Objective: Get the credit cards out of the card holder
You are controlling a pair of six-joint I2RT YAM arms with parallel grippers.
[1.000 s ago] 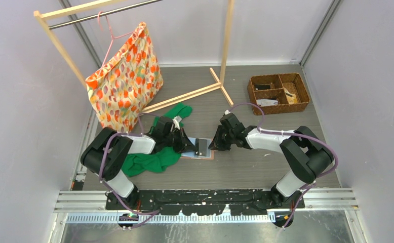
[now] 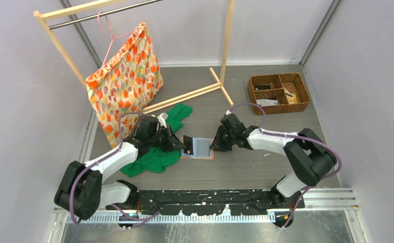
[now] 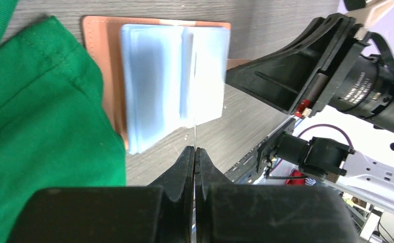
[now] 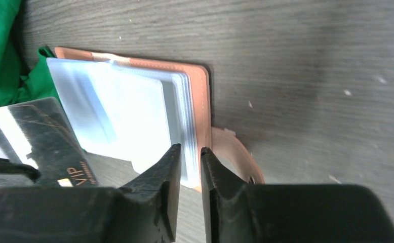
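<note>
My left gripper is shut on a black card (image 4: pixel 58 147), which stands edge-on in the left wrist view and shows "VIP" lettering in the right wrist view. The card is up off the open card holder (image 3: pixel 96 38), a tan cover with clear bluish sleeves. My right gripper is at the holder's right edge, its fingers (image 4: pixel 172 172) a little apart. The cover's edge and strap (image 4: pixel 230 144) show around and beyond the fingertips; whether they touch the holder cannot be told.
Green cloth (image 2: pixel 154 161) lies under the left arm, left of the holder. A divided wicker basket (image 2: pixel 291 107) stands at the back right. Behind the left arm, a patterned cloth (image 2: pixel 126 76) hangs from a wooden rack (image 2: pixel 190 94). Between holder and basket the table is clear.
My left gripper has drawn back to the left, with the black card moving left from over the holder's sleeves. The right arm has hardly moved.
</note>
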